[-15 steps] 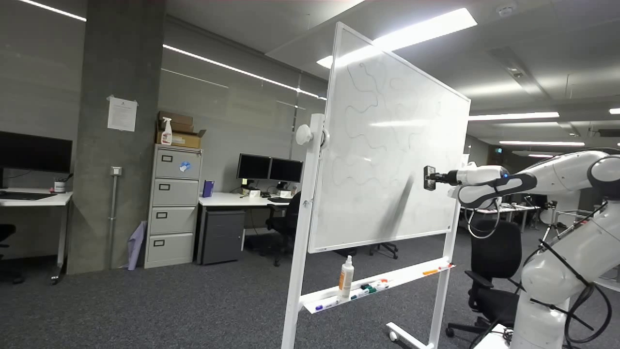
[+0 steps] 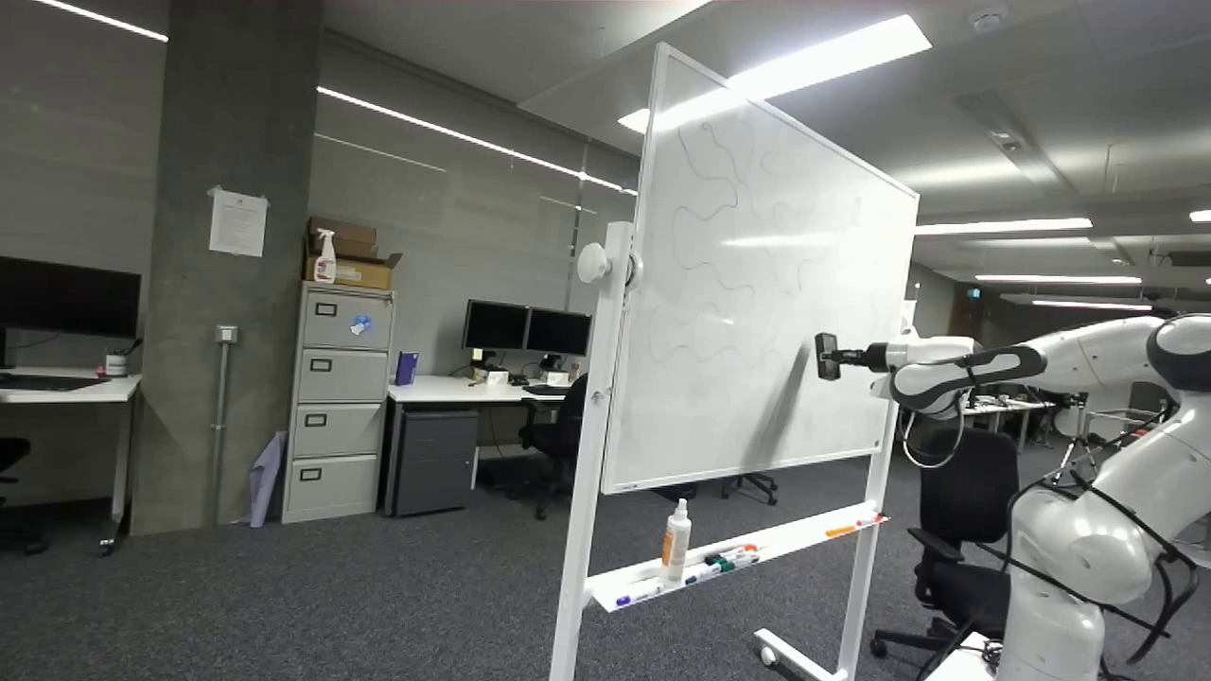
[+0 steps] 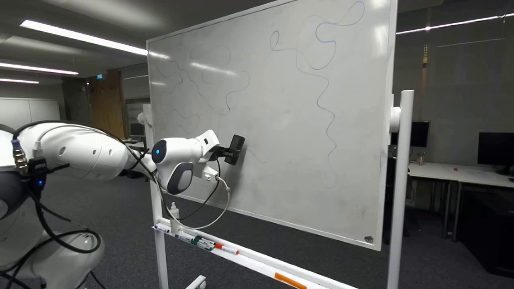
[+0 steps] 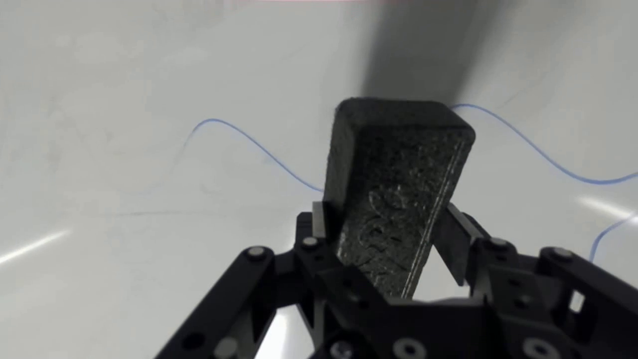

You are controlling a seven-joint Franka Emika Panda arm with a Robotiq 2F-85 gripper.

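Note:
A black block-shaped eraser (image 4: 400, 197) is held by my gripper, shut with one finger on each side of it. In exterior view 2 the eraser (image 3: 235, 149) is in front of the lower left-middle of the whiteboard (image 3: 289, 183); whether it touches the surface I cannot tell. Thin blue wavy lines (image 3: 329, 96) run over the board, mostly in its upper part and right half. In the wrist view a blue line (image 4: 263, 148) passes on both sides of the eraser, which hides the part between. A dark shadow falls on the board beside it.
Below the board, a tray (image 2: 795, 538) carries a spray bottle (image 2: 676, 543), several markers (image 3: 202, 241) and an orange item (image 3: 290, 281). White posts (image 3: 400, 192) frame the board. A black chair (image 2: 965, 511) stands close to the arm.
In exterior view 1 the arm and eraser have shifted slightly left and down, and closer to the board. The eraser stays in my gripper. The drawn lines look the same.

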